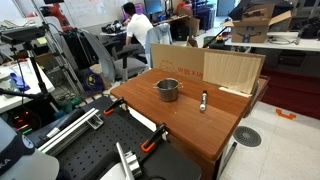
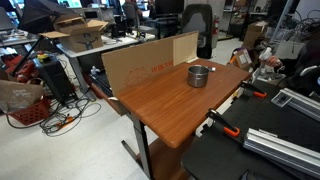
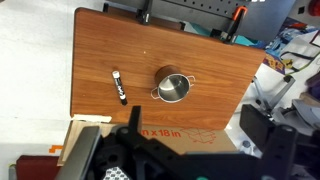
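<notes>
A small metal pot [image 1: 168,90] with two side handles stands upright on the wooden table [image 1: 190,125]. In the wrist view I look down into the pot [image 3: 173,86], and its inside seems empty. A dark marker-like stick with a light end [image 3: 119,86] lies to the left of it there; in exterior view 1 this stick [image 1: 203,101] is right of the pot. My gripper hangs above the table, its dark fingers wide apart at the bottom of the wrist view. Nothing is between them. Neither exterior view clearly shows the gripper.
A cardboard panel [image 2: 155,71] stands along one table edge, with a lighter board [image 1: 233,70] beside it. Orange-handled clamps [image 1: 153,140] sit at the edge by the black base. Most of the tabletop is bare.
</notes>
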